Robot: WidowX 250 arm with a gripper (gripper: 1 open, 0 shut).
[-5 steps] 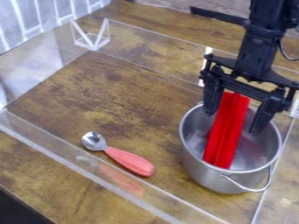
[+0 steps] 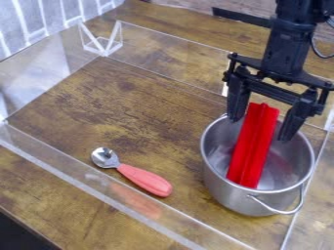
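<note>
My black gripper (image 2: 271, 102) hangs open over a steel pot (image 2: 274, 197) on the right, its fingers spread wide on either side of the upper end of a red bar-shaped object (image 2: 251, 146). That red object stands leaning inside the pot, and I cannot tell whether a finger touches it. A spoon with a pink handle (image 2: 141, 179) lies on the wooden surface left of the pot.
Clear plastic walls run along the left and back of the wooden board (image 2: 104, 117). A small clear plastic corner brace sits at the back left. The middle of the board is clear.
My gripper has shifted slightly over the pot, its fingers still spread. The pot, red object and spoon have not visibly moved.
</note>
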